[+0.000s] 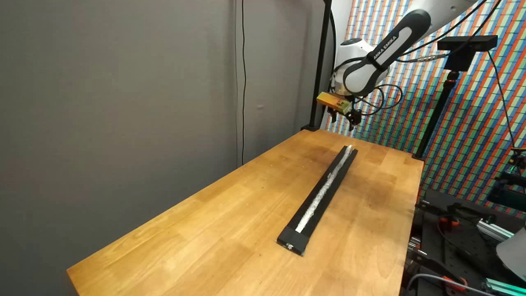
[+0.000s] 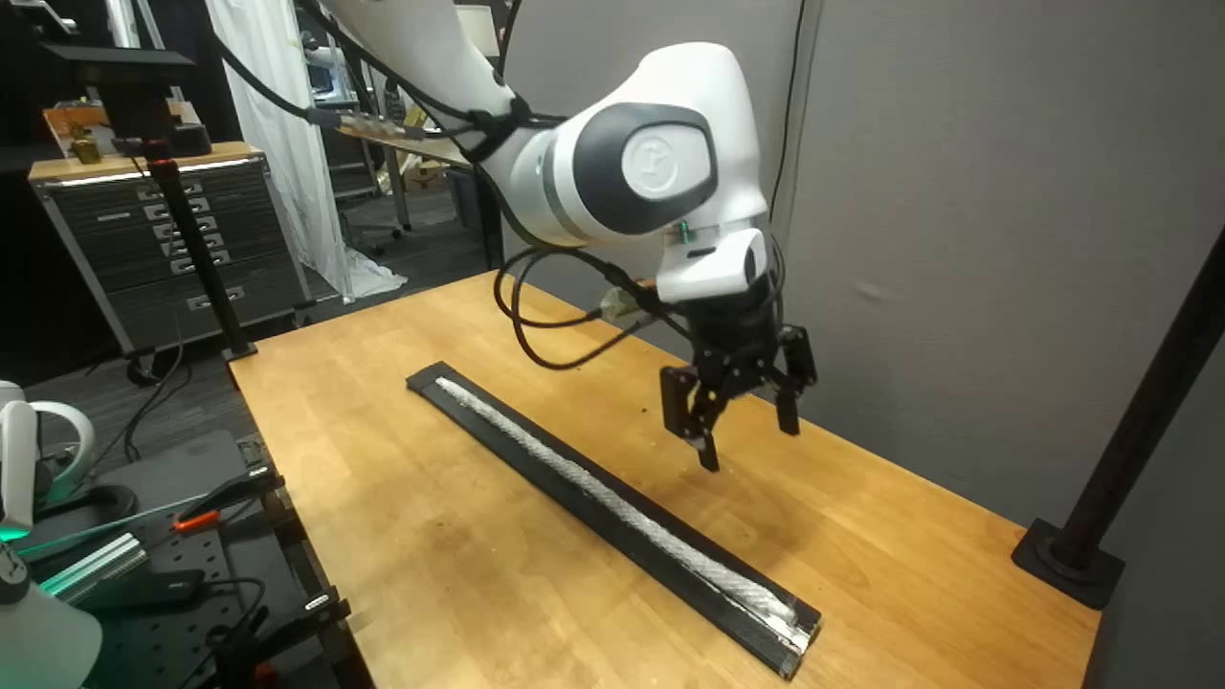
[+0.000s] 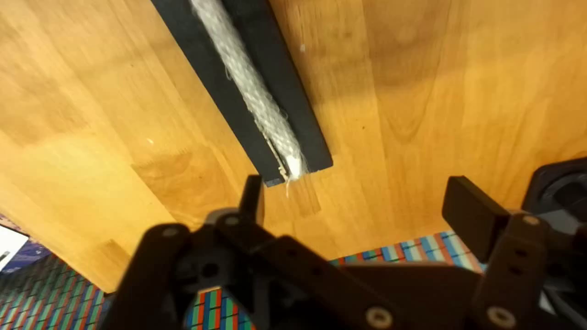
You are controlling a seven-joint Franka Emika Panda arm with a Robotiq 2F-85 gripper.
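Note:
A white braided rope [image 1: 321,193] lies straight along the groove of a long black channel [image 2: 519,446] on the wooden table. In the wrist view the frayed near end of the rope [image 3: 267,104] reaches the channel's open end, with a few loose threads poking past it. My gripper stands open with nothing between its fingers. It hangs in the air above the table, beyond that open end, as the gripper [image 2: 746,442] also shows in exterior view 2.
Bare wooden table [image 1: 212,222] surrounds the channel. A black post [image 2: 1097,459] rises at a table corner near the grey wall, and a camera stand [image 1: 439,108] is at another corner. Black cables [image 2: 574,333] loop beside the wrist.

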